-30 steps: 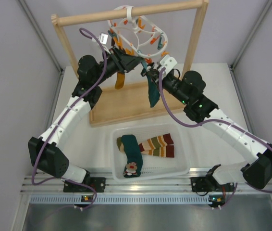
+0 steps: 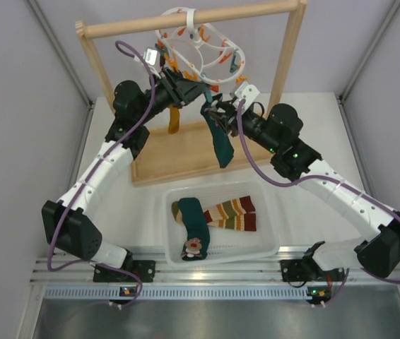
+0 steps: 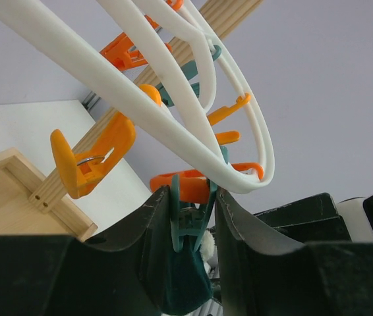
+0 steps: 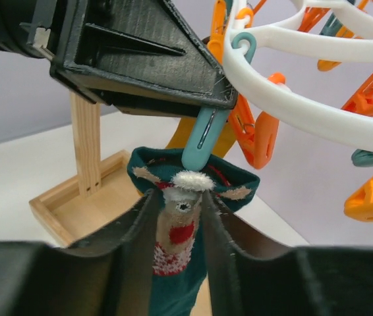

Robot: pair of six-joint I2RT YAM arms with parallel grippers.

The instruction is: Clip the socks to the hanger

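A dark teal sock with a reindeer face hangs below the hanger's white ring. The lower end of a teal clip meets the sock's cuff; whether its fingers grip the cloth cannot be told. In the left wrist view, my left gripper has its fingers apart around the spread handles of this teal clip. My right gripper stands at the sock, its fingers apart with the reindeer face showing between them.
A white bin in front holds another teal sock and striped socks. Orange clips crowd the ring close to my left fingers. A mustard sock hangs behind the left arm. Wooden posts flank the hanger.
My right gripper has opened and let go of the dark teal sock at the teal clip. The sock's lower end has swung slightly left and down, and its upper part shows wider beside the right gripper. My left arm has hardly moved.
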